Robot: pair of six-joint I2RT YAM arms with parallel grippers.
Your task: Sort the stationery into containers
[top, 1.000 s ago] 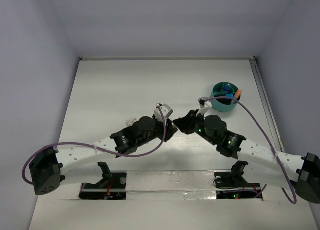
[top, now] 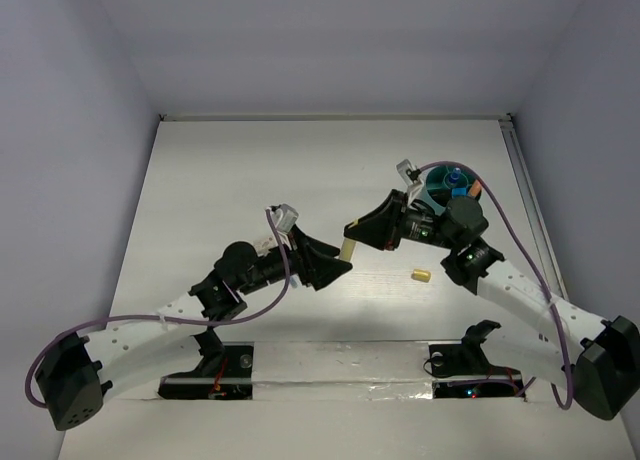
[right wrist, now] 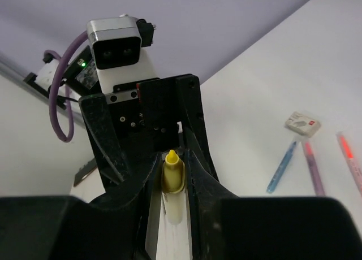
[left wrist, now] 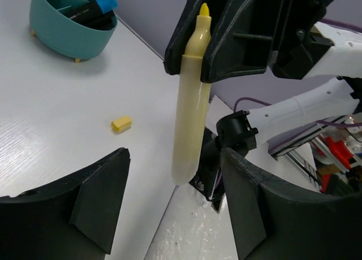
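A pale yellow highlighter [left wrist: 191,118] hangs upright in my right gripper, which is shut on its upper part near the yellow tip. My left gripper stands open around the highlighter's lower end; contact is not visible. In the right wrist view a blue marker [right wrist: 281,168], a purple marker [right wrist: 314,170], a pink marker [right wrist: 350,161] and a white eraser-like block [right wrist: 302,124] lie on the table. A small yellow block [top: 421,275] lies right of centre. The teal container [left wrist: 70,37] holds several items.
The container is at the back right, partly behind my right arm in the top view. The white table [top: 230,160] is clear at the back left and centre. Walls surround it at the back and sides.
Both arms have moved since about a second ago: the right one rightward and toward the back, the left one leftward and slightly toward the front.
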